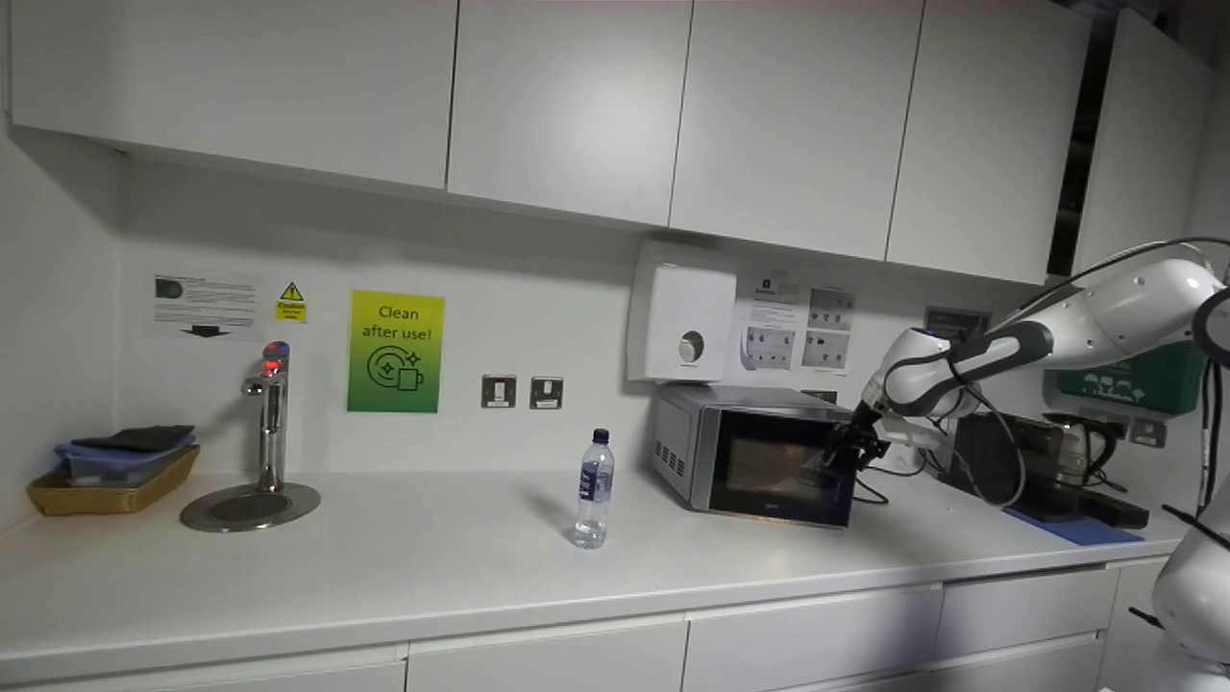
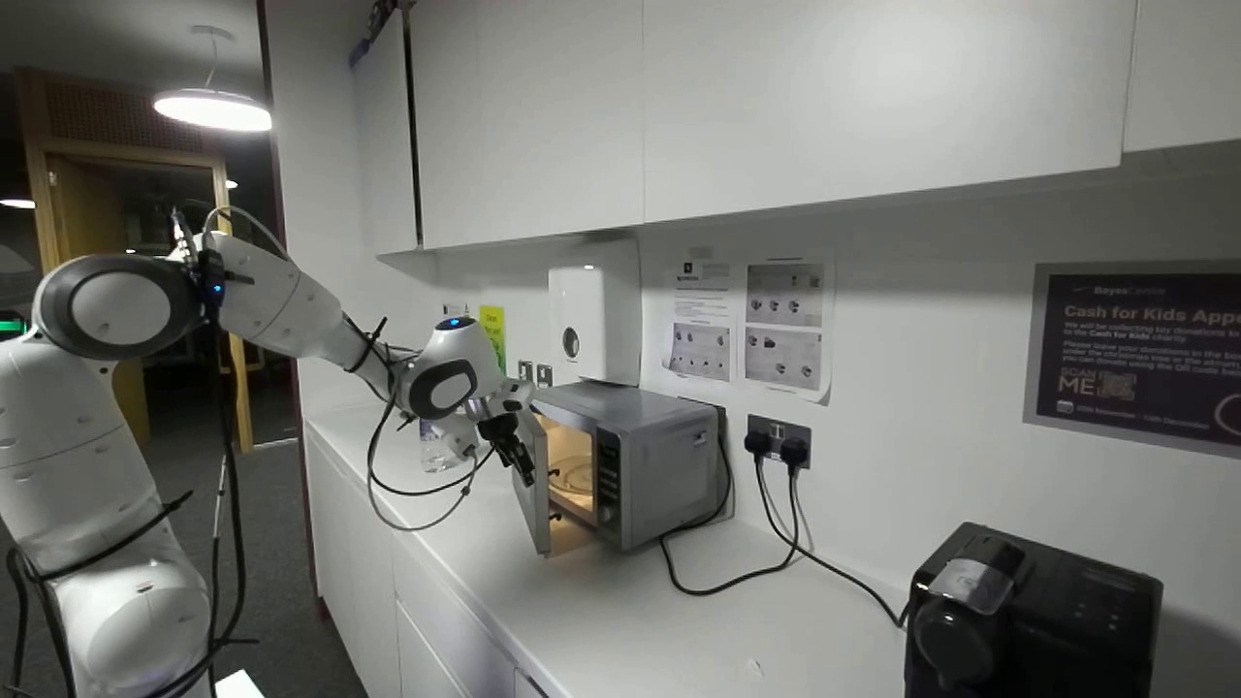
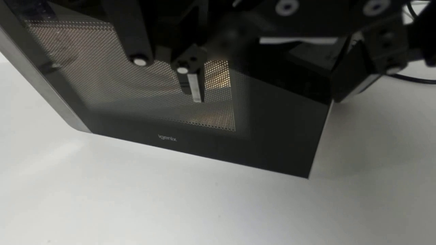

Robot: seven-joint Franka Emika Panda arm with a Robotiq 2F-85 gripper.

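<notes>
A silver microwave (image 2: 672, 465) stands on the counter with its door (image 2: 531, 477) partly open and its lit inside showing. My gripper is open at the door's free edge. In the wrist view, one of its fingers (image 3: 196, 87) is in front of the dark door window (image 3: 151, 94), while the other is at the right, by the door's side edge. A clear gap separates the two fingers. Exterior view 1 has the gripper (image 1: 853, 444) overlapping the right part of the microwave front. Whether either finger touches the door, I cannot tell.
A clear water bottle (image 1: 594, 490) with a dark cap stands upright left of the microwave. The tap (image 1: 272, 427) is farther left. Black cables (image 2: 727, 587) lie on the counter near a black coffee machine (image 2: 1035, 617). Bare counter (image 1: 461, 577) extends along the front.
</notes>
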